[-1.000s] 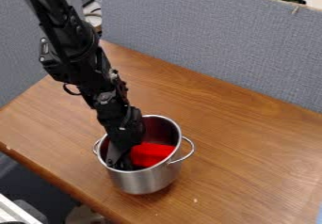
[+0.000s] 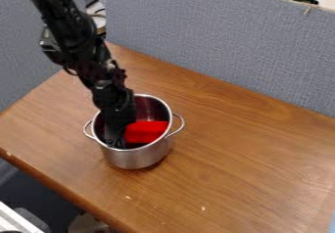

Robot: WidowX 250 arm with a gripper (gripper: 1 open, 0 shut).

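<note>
A steel pot (image 2: 135, 157) with two wire handles stands on the wooden table (image 2: 249, 159), left of centre in the camera view. A red object (image 2: 148, 130) lies inside it. My black gripper (image 2: 116, 129) reaches down into the pot at its left side, beside the red object. The fingertips are hidden in the pot, so what they are closed on, if anything, cannot be seen.
Grey padded walls (image 2: 216, 46) border the table at the back and left. The right half and the back of the tabletop are clear. The near left edge of the table drops away.
The pot, the red object in it and my gripper have moved together toward the back and left of the table, away from the front edge.
</note>
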